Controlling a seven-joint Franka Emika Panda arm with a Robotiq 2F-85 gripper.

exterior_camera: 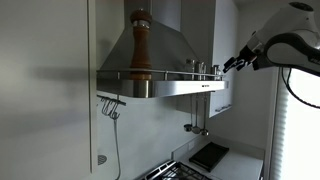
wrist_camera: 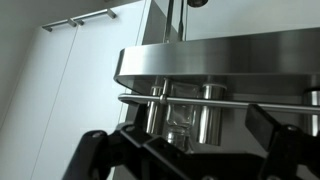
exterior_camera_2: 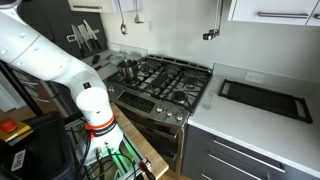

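Observation:
My gripper (exterior_camera: 234, 64) is raised beside the far end of the steel range hood (exterior_camera: 168, 88), at about the height of its rail. In the wrist view the dark fingers (wrist_camera: 272, 132) stand wide apart at the lower edge, and nothing is between them. Beyond them, a metal canister (wrist_camera: 211, 115) and a clear glass jar (wrist_camera: 181, 125) sit behind the rail (wrist_camera: 245, 104). A tall wooden pepper mill (exterior_camera: 140, 45) is upright at the near end of the hood shelf. The gripper lies outside exterior view 2.
Utensils (exterior_camera: 197, 122) hang below the hood. Underneath are a gas stove (exterior_camera_2: 165, 85) and a white counter (exterior_camera_2: 240, 130) carrying a black tray (exterior_camera_2: 262, 102). A cupboard (exterior_camera: 222, 98) borders the hood's far end, and a pot (exterior_camera_2: 128, 68) stands on the stove.

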